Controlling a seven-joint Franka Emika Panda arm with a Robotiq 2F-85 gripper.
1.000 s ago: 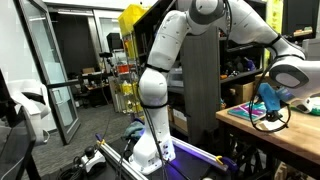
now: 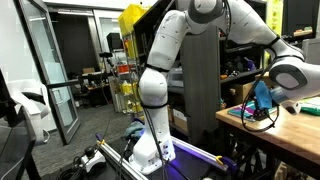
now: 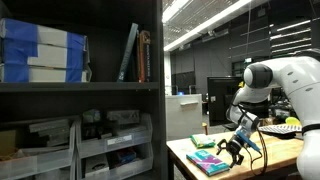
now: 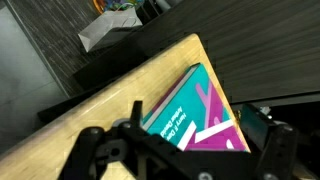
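A teal book [image 4: 185, 122] with pink and white stripes lies flat at the edge of the wooden table [image 4: 95, 117], its spine with white lettering towards the table edge. My gripper is over the book in the wrist view, fingers wide apart and nothing held between them. One dark finger [image 4: 126, 132] shows left of the book's middle, the other to its right. From the second exterior view, the gripper [image 3: 230, 158] hangs low by the book [image 3: 208, 164]. The arm partly hides the table in the first exterior view.
A dark cabinet surface [image 4: 262, 62] borders the table beside the book. More flat items [image 3: 205, 142] lie farther back on the table. Shelves with clear drawers [image 3: 112, 145] stand to the left in the second exterior view. Bare wood is free at the table's front.
In the first exterior view, my arm's blue wrist part has shifted slightly left towards the book. The table items look unmoved.
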